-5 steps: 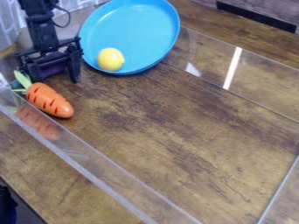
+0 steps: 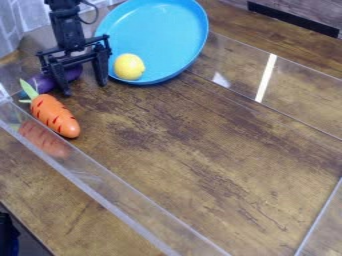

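The black gripper (image 2: 75, 62) is at the upper left, low over a purple toy eggplant (image 2: 48, 82), which it partly covers; whether its fingers hold the eggplant is unclear. An orange toy carrot (image 2: 54, 114) with a green top lies below the gripper. A blue plate (image 2: 166, 38) stands right of the gripper, with a yellow lemon (image 2: 130, 66) on it.
Clear plastic walls (image 2: 107, 196) line the wooden table (image 2: 201, 160) along the lower left and the back right. The middle and right of the table are bare.
The gripper has risen slightly and shifted a little to the right, and more of the purple eggplant shows beneath it. The carrot has turned slightly, and the plate and lemon have shifted slightly to the right.
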